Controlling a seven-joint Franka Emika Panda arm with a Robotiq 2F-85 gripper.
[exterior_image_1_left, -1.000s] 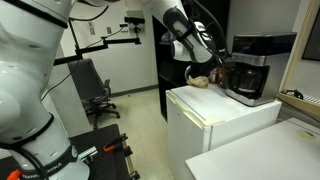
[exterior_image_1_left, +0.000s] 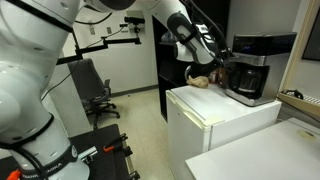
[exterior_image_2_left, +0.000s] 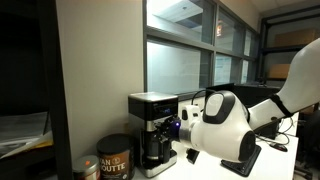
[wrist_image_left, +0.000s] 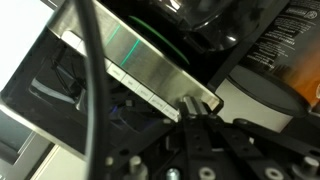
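A black and silver coffee maker (exterior_image_1_left: 255, 70) stands on the white cabinet top, its glass carafe low in its front. My gripper (exterior_image_1_left: 229, 54) is at the machine's left front side in exterior view 1. In the wrist view the gripper is shut, its tips close against the end of the silver control strip (wrist_image_left: 140, 75) of the coffee maker. Nothing shows between the fingers. Whether the tips touch the strip I cannot tell. In exterior view 2 the gripper (exterior_image_2_left: 178, 132) is near the coffee maker's (exterior_image_2_left: 153, 112) front, partly hidden by the arm.
Behind the arm a brown object (exterior_image_1_left: 200, 82) sits on the white cabinet (exterior_image_1_left: 215, 105). Coffee cans (exterior_image_2_left: 115, 155) stand beside the machine. A dark cable crosses the wrist view. The front of the cabinet top is clear.
The arm's far end has shifted slightly toward the coffee maker. The coffee maker and the other things around it stay where they were.
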